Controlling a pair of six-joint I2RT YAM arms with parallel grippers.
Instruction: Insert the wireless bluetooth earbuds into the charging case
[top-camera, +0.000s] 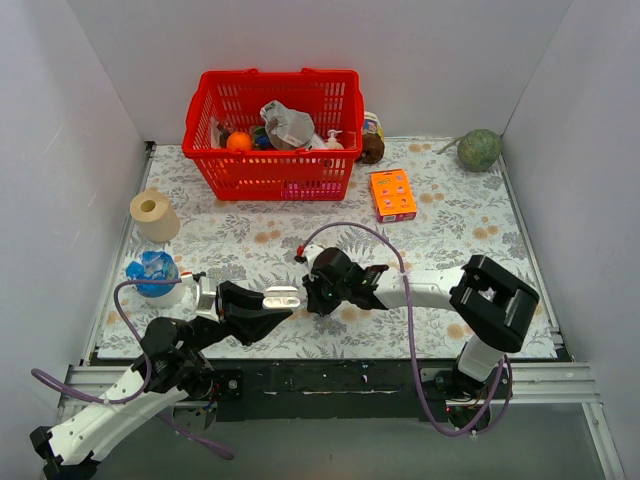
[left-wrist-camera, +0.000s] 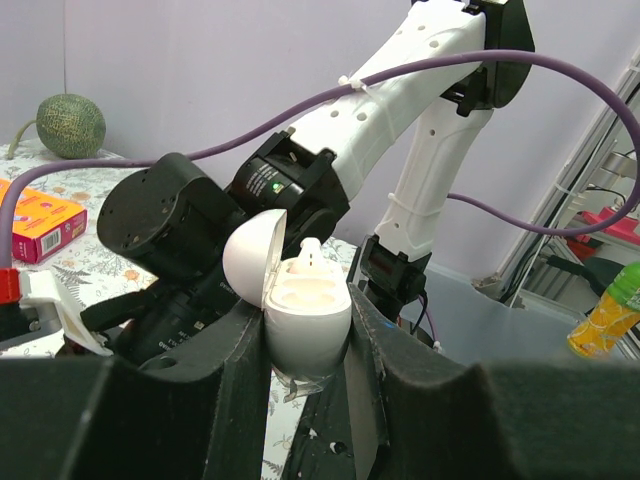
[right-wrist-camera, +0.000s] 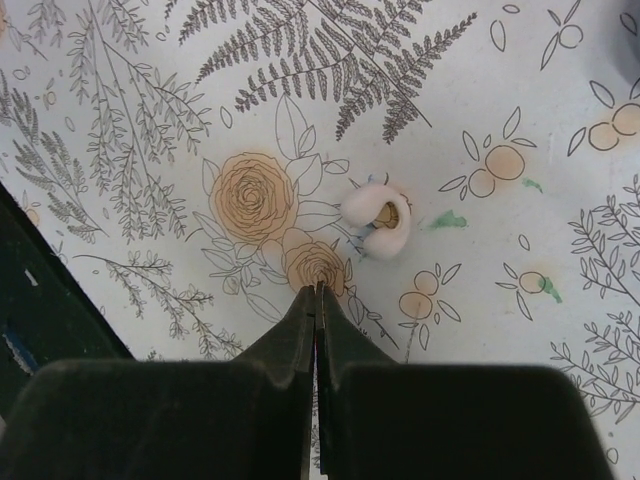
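My left gripper is shut on the white charging case (left-wrist-camera: 308, 322), whose rounded lid (left-wrist-camera: 255, 256) stands raised. A pale bump shows inside the case; whether it is an earbud, I cannot tell. In the top view the case (top-camera: 281, 298) is held between the left arm's dark fingers at their right end. One white, C-shaped earbud (right-wrist-camera: 398, 230) lies on the patterned cloth in the right wrist view. My right gripper is shut with nothing visible between its fingers, its tips below and left of that earbud in the picture.
Behind the arms stand a red basket (top-camera: 270, 180) and an orange box (top-camera: 392, 195). A paper roll (top-camera: 154, 215) and a blue-lined bin (top-camera: 153, 272) are at the left, a green melon (top-camera: 479, 150) at the far right. Purple cables loop over both arms.
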